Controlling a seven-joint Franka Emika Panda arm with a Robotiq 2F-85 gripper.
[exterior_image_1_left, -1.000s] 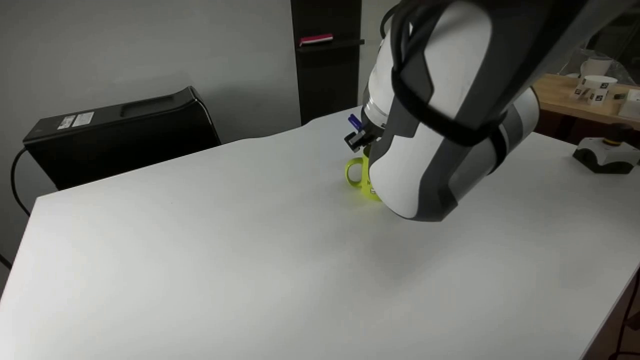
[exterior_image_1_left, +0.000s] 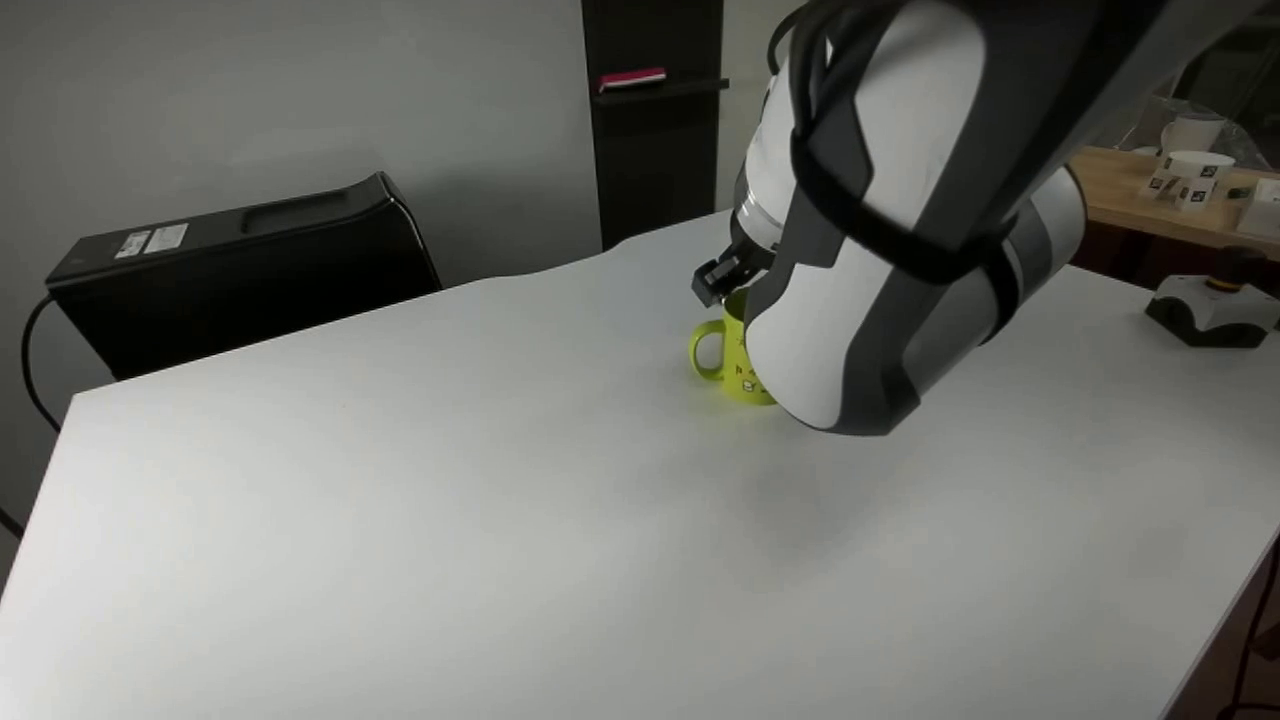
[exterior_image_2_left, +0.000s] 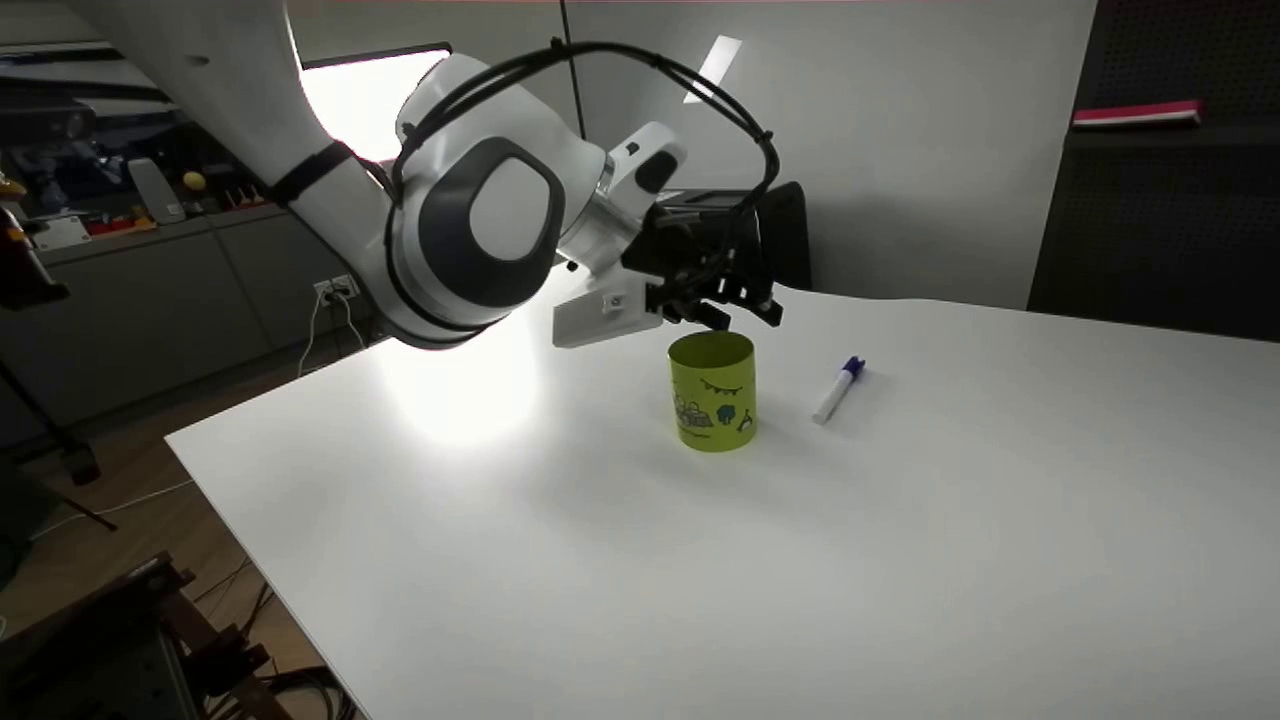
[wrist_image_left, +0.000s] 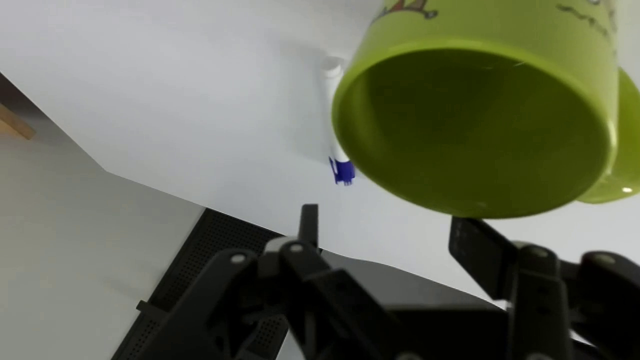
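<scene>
A lime-green mug (exterior_image_2_left: 714, 408) with small printed pictures stands upright on the white table. In exterior view 1 its handle shows, while the arm covers much of its body. My gripper (exterior_image_2_left: 746, 316) is just above and behind the mug's rim. Seen from the wrist, the fingers (wrist_image_left: 309, 223) are spread apart with nothing between them; one is close under the mug's rim in that view, and whether it touches cannot be told. A white marker (exterior_image_2_left: 836, 394) with a blue cap lies on the table beside the mug, apart from it; the mug (wrist_image_left: 480, 132) partly covers it in the wrist view.
The white table (exterior_image_1_left: 396, 516) is clear across its left and front. A black box-like unit (exterior_image_1_left: 252, 264) stands beyond its far left edge. A grey-and-black device (exterior_image_1_left: 1214, 310) sits at the right edge.
The blue marker end beside my gripper in exterior view 1 is no longer visible there. The gripper has shifted very slightly; the mug looks almost unmoved.
</scene>
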